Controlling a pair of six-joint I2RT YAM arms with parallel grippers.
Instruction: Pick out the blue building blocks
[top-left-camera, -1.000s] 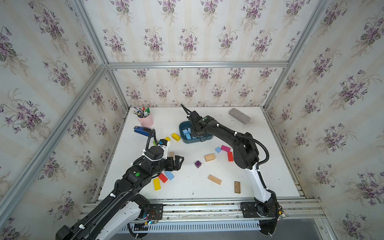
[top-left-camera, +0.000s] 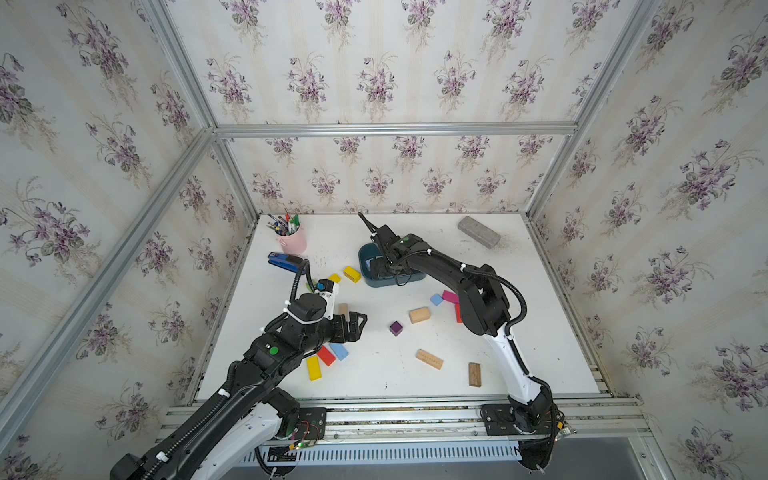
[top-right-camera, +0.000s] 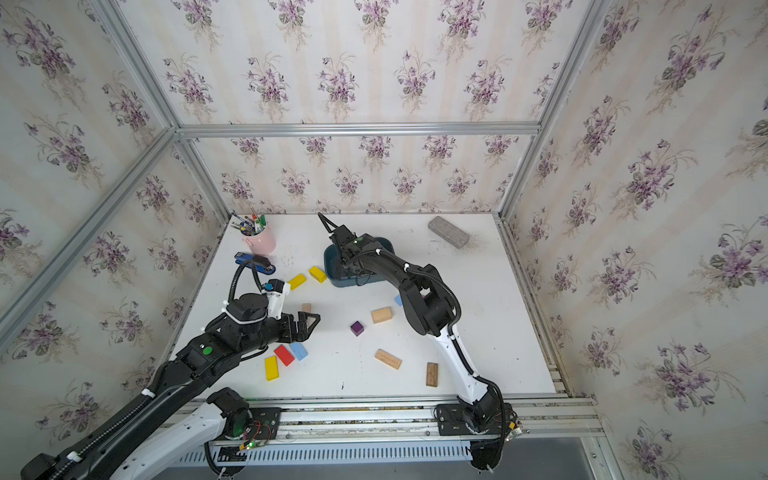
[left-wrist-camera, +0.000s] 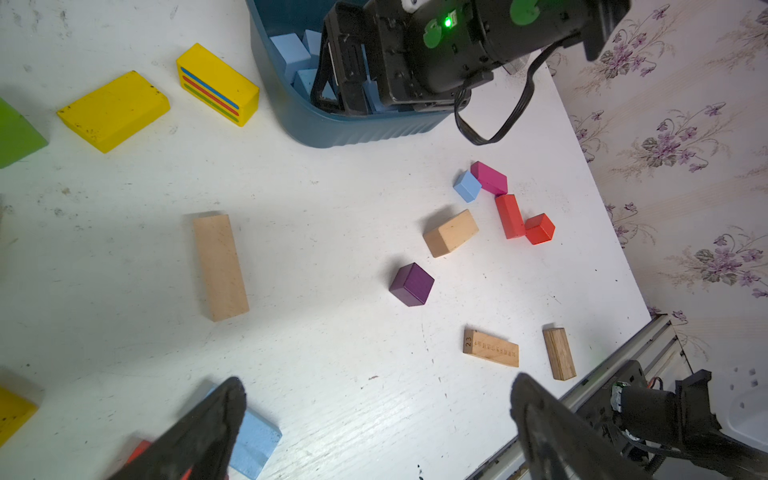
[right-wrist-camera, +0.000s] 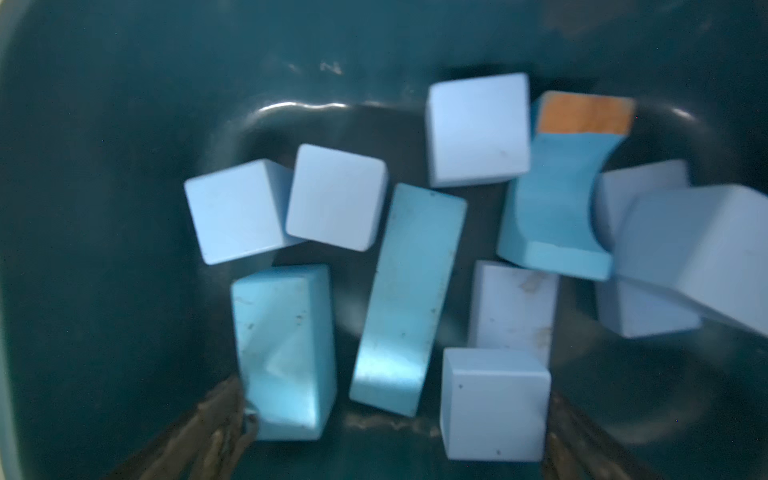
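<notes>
A dark teal bin (top-left-camera: 369, 272) holds several blue blocks (right-wrist-camera: 408, 296), seen closely in the right wrist view. My right gripper (top-left-camera: 382, 268) is inside or just over the bin, open, with blocks below and between its blurred fingers. Outside, a small blue cube (left-wrist-camera: 467, 186) lies right of the bin near a pink block. A flat blue block (left-wrist-camera: 254, 440) lies at the front left, beside a red one, under my left gripper, which hangs open and empty.
Yellow (left-wrist-camera: 112, 112), green, red, wooden and purple (left-wrist-camera: 412, 284) blocks are scattered on the table. A pen cup (top-left-camera: 291, 238) and blue stapler stand back left; a grey brick (top-left-camera: 478, 231) lies back right.
My right gripper and arm have shifted slightly left over the bin, hiding more of its blocks in the top left view. The left arm is unchanged.
</notes>
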